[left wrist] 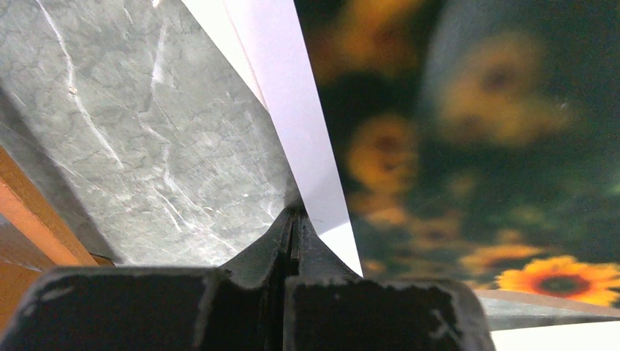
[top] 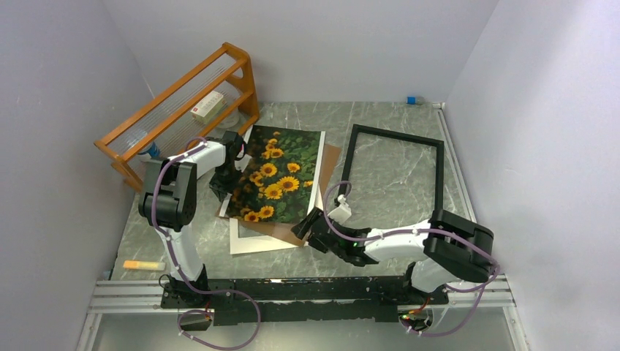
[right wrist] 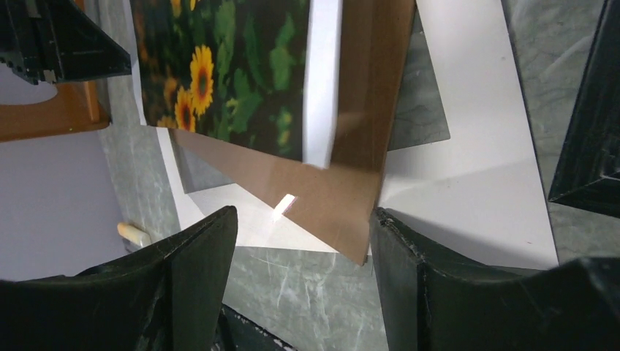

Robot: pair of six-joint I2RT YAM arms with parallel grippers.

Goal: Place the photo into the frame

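The sunflower photo [top: 281, 175], with white side borders, lies over a brown backing board [top: 329, 168] and a white mat [top: 263, 246]. My left gripper is shut on the photo's left white border. In the right wrist view my right gripper is open, with the near corner of the brown board between its fingers and its right fingertip close by the board's edge. Part of the white mat shows beneath that corner. To the right lies the empty black frame [top: 439, 175], its near side hidden by my right arm.
A wooden rack [top: 183, 102] holding a small box [top: 208, 107] stands close behind the left arm. A yellow-orange stick [top: 144, 265] lies at the front left. A small blue item [top: 414, 100] sits at the back right. Inside the black frame the grey tabletop is bare.
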